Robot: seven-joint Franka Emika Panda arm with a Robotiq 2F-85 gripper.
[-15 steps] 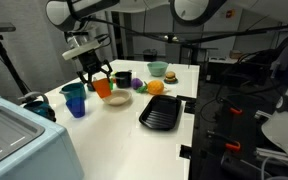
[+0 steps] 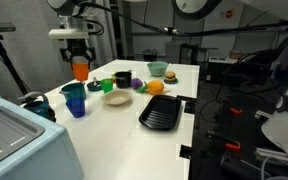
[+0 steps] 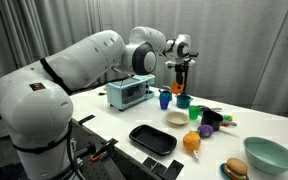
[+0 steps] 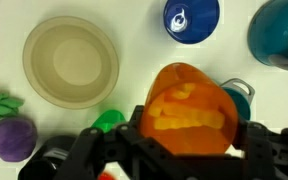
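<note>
An orange cup [image 4: 189, 108] with orange-yellow pieces inside is held up in the air, my gripper shut on it. Seen from the side, the cup [image 2: 81, 69] hangs below the gripper [image 2: 76, 54], over the far left of the table near the blue cup [image 2: 75, 104] and the teal pot [image 2: 71, 90]. In the other exterior view the cup [image 3: 178, 87] shows small behind the blue cup [image 3: 165, 99]. The fingertips are partly hidden by the cup in the wrist view.
A cream plate [image 4: 71, 62], a green cup [image 4: 109, 120] and an eggplant [image 4: 13, 139] lie around below. A black tray [image 2: 161, 113] stands nearer, a light blue toaster oven [image 2: 24, 145] at the left. The table's front middle stretch is clear.
The gripper has carried the orange cup leftward and upward, from beside the plate to above the area of the blue cup and teal pot. Other objects look unmoved.
</note>
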